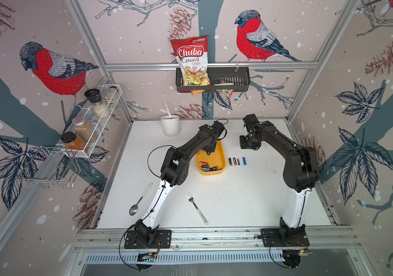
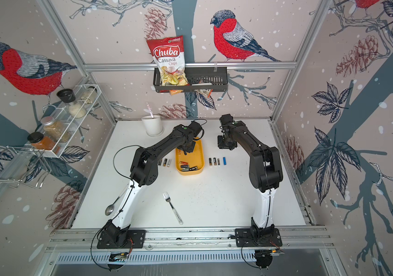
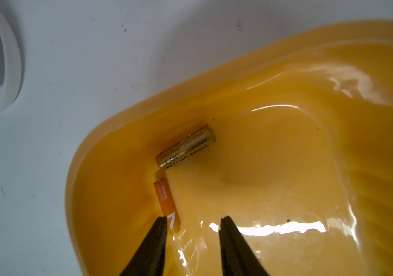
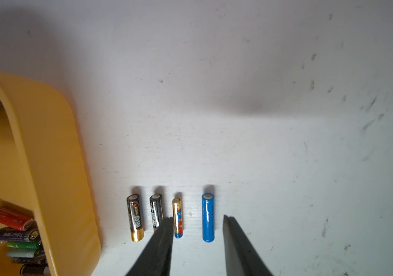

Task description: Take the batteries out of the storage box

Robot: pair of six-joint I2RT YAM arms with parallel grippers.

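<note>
The yellow storage box (image 1: 222, 158) stands mid-table. My left gripper is inside or just above it, fingers apart with nothing between them. In the left wrist view, a gold battery (image 3: 186, 146) lies by the box wall and an orange battery (image 3: 165, 198) sits in the corner, left of the fingers. A red battery (image 4: 10, 217) and several others, including a dark blue one (image 4: 17, 233), are bunched at the near end. Right of the box, my right gripper is open and empty above the table; a blue battery (image 4: 208, 218) lies below it.
Beside the blue battery are a gold one (image 4: 177, 217) and two black ones. More batteries (image 2: 164, 162) lie left of the box. A white cup (image 1: 170, 125) stands at the back left; a fork (image 1: 197, 209) and a spoon (image 1: 136, 205) lie in front. The right table area is otherwise clear.
</note>
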